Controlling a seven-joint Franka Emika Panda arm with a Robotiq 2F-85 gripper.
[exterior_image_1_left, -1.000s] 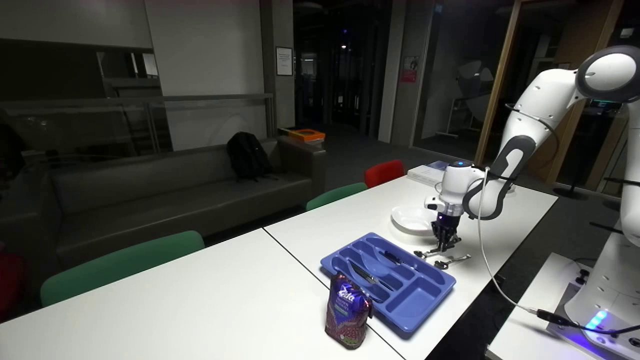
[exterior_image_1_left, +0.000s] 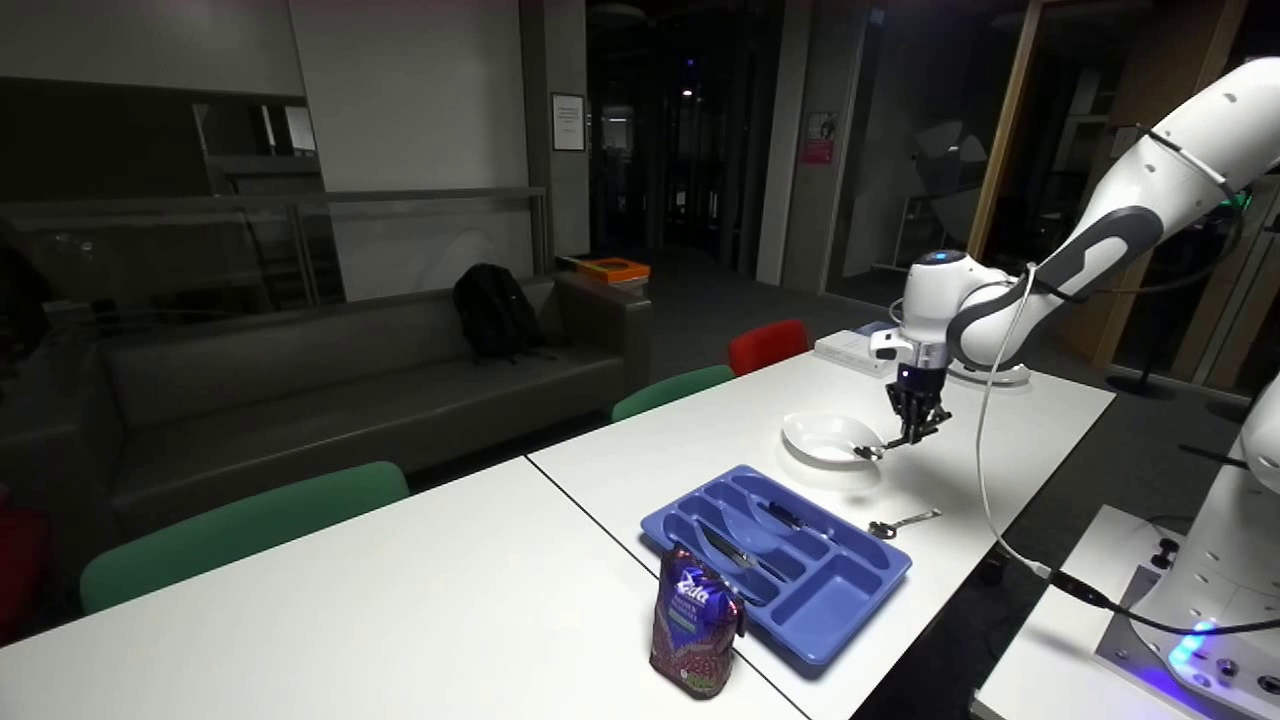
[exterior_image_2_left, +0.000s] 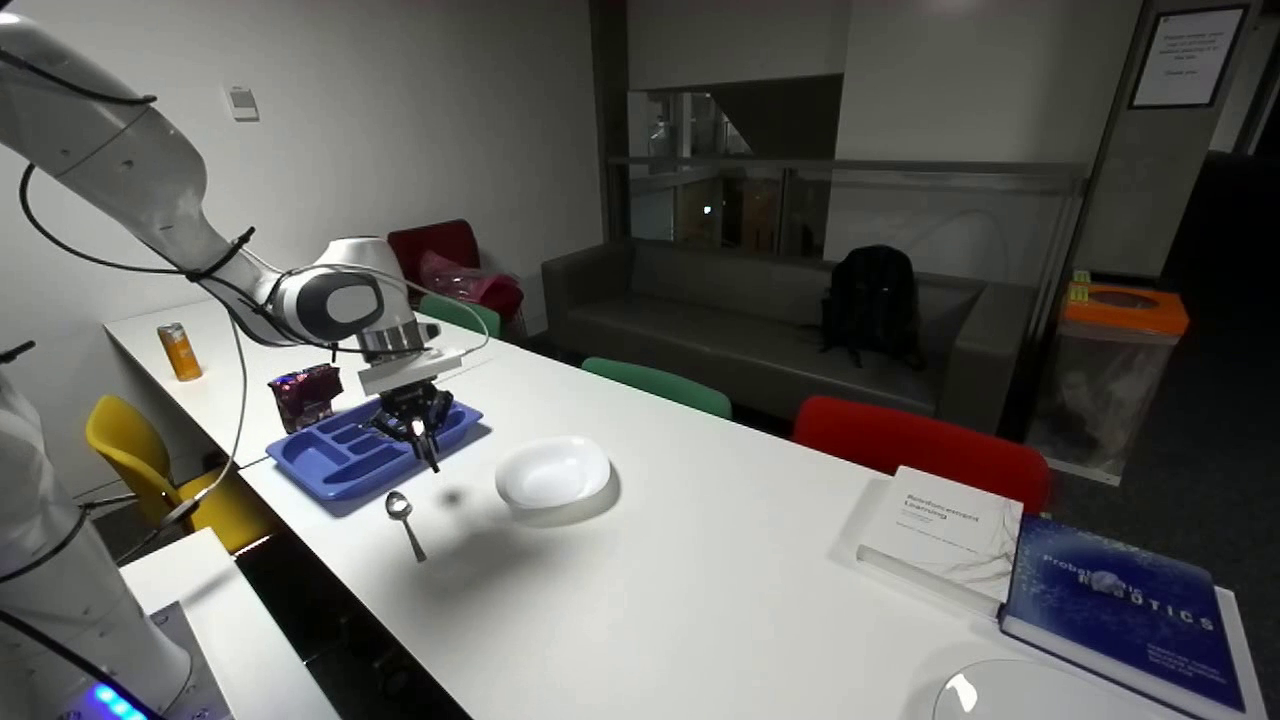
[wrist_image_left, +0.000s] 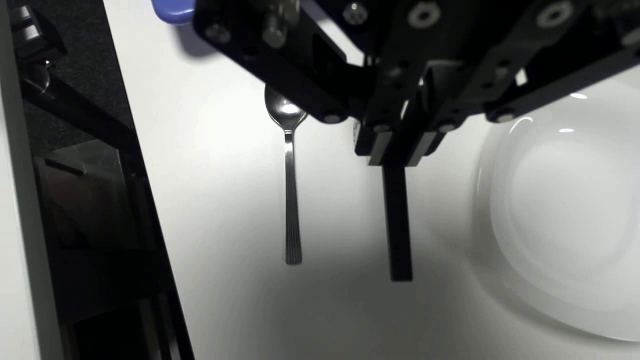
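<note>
My gripper (exterior_image_1_left: 915, 437) is shut on a dark-handled utensil (exterior_image_1_left: 870, 452), apparently a spoon with a shiny head, held above the table. In the wrist view its black handle (wrist_image_left: 398, 228) sticks out past the gripper; the head is hidden there. A metal spoon (wrist_image_left: 291, 198) lies on the table to the left of the gripper in that view. A white bowl (wrist_image_left: 558, 198) sits to the right. Beyond the gripper in exterior view 2 is the blue cutlery tray (exterior_image_2_left: 342, 485), with dark-handled cutlery (exterior_image_1_left: 782, 516) in its compartments.
A purple bag (exterior_image_1_left: 693, 624) stands against the tray. Books (exterior_image_2_left: 948, 536) and a clear round plate or lid (exterior_image_2_left: 1032, 696) occupy the table's other end, and an orange can (exterior_image_2_left: 179, 352) its far corner. Bare tabletop (exterior_image_2_left: 720, 576) lies between bowl and books.
The gripper has risen from low beside the tray and shifted away from it, towards the bowl side, carrying the utensil. The loose spoon, tray and bowl have stayed put.
</note>
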